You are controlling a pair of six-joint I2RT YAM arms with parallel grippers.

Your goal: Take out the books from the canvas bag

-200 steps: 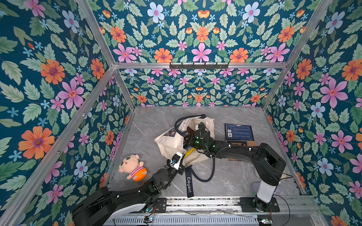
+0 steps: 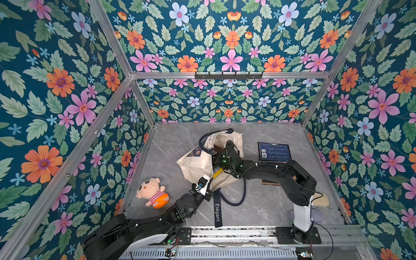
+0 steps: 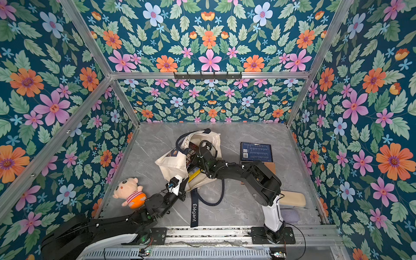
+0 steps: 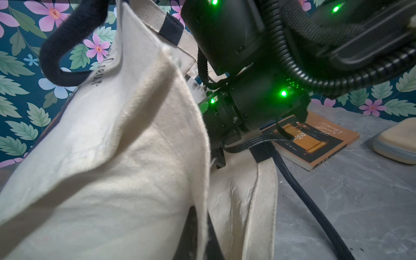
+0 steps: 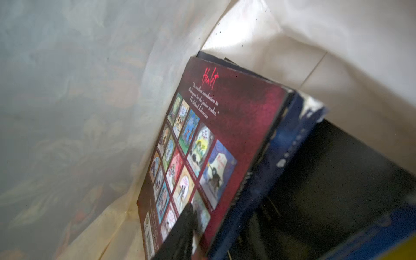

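The cream canvas bag [image 2: 195, 166] lies open mid-table. My left gripper is at its front edge, shut with the bag's cloth edge between its fingers. My right gripper is reaching inside the bag; in the right wrist view a dark finger [image 5: 175, 236] lies over a maroon Hamlet book [image 5: 216, 104], with a dark blue book [image 5: 281, 147] and a black one [image 5: 342, 160] behind. The second finger is unclear, so the opening cannot be judged. A yellow item [image 2: 216, 172] shows at the bag's mouth.
A plush doll [image 2: 151, 190] lies left. At the right are a dark tablet-like book [image 2: 273, 151], an orange book [image 4: 333, 134] and a beige case [image 4: 392, 140]. A strap [image 2: 218, 208] trails toward the front rail. The back corners are clear.
My right arm's elbow has shifted slightly leftward, with the wrist still in the bag. The bag's right side has moved slightly. The left arm is unchanged.
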